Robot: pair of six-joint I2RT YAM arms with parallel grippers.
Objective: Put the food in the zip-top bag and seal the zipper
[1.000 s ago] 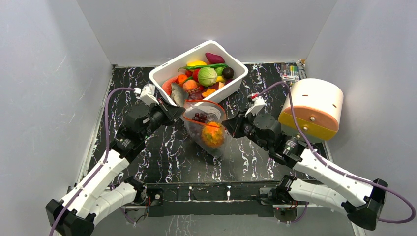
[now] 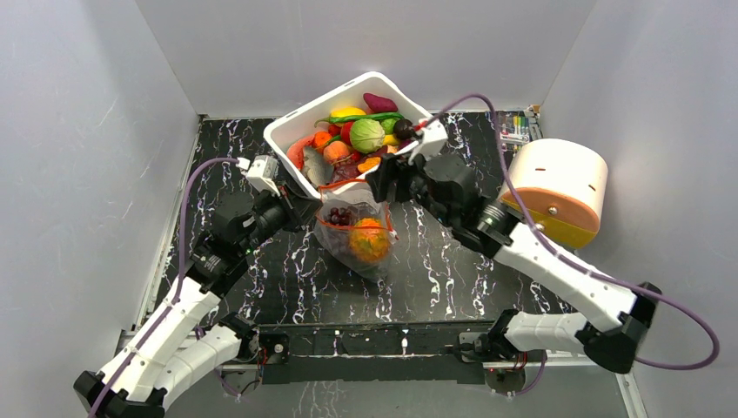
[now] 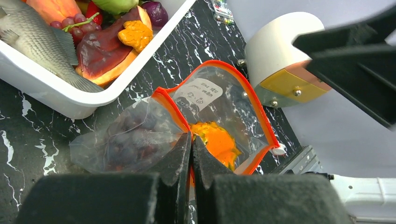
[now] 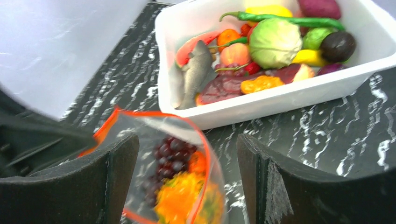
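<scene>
The clear zip bag with an orange rim stands on the table in front of the white bin, its mouth gaping. Inside show dark red grapes and an orange-yellow lumpy food. My left gripper is shut on the bag's rim at its left side. Above the bag's right side, my right gripper hangs open and apart from it. In the right wrist view, the bag's orange rim appears below and between the spread fingers, with nothing held.
A white bin of mixed food, including a fish and a cabbage, sits right behind the bag. At the right back stands a rounded cream container. The table right of the bag is clear.
My right gripper has let go of the bag's right rim, opened, and moved back and left over the bag. The bag's right side has shifted slightly left. The left arm is nearly still.
</scene>
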